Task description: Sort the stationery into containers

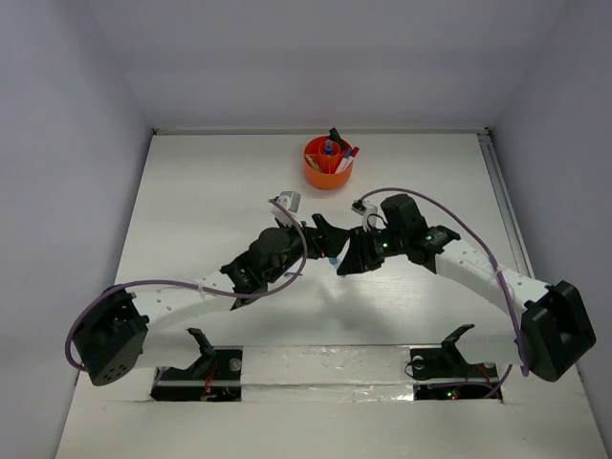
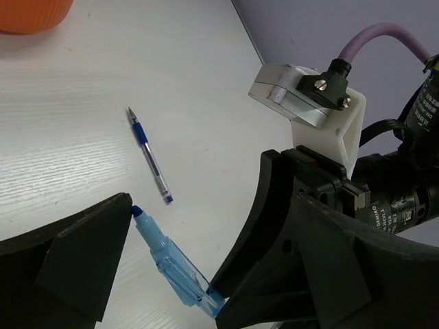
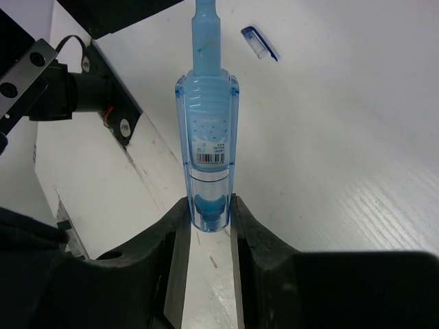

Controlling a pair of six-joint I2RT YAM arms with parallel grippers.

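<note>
A light blue translucent correction-style pen [image 3: 206, 130] with a barcode is held by my right gripper, its fingers shut on the lower end; in the top view it shows at the centre [image 1: 335, 263]. My left gripper [image 1: 325, 234] faces it, open, with the pen's blue tip close by in the left wrist view. A blue ballpoint pen [image 2: 151, 154] lies on the table. A small clear-and-blue item [image 3: 259, 42] lies on the table in the right wrist view. The orange container [image 1: 314, 175] at the back holds markers and an inner cup.
The white table [image 1: 191, 191] is mostly clear around both arms, which meet near its middle. Grey walls border the back and sides.
</note>
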